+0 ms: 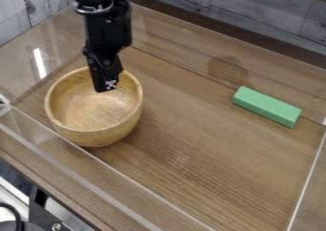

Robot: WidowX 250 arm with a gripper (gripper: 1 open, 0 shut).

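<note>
My black gripper [107,80] reaches down from the top left over the back rim of a round wooden bowl [91,120]. Its tip is at the bowl's upper right inside edge and looks shut, with nothing visible between the fingers. The bowl looks empty.
A green block [266,105] lies on the right side of the wooden table [204,168]. The middle and front right of the table are clear. The table's edge and dark cables are at the lower left.
</note>
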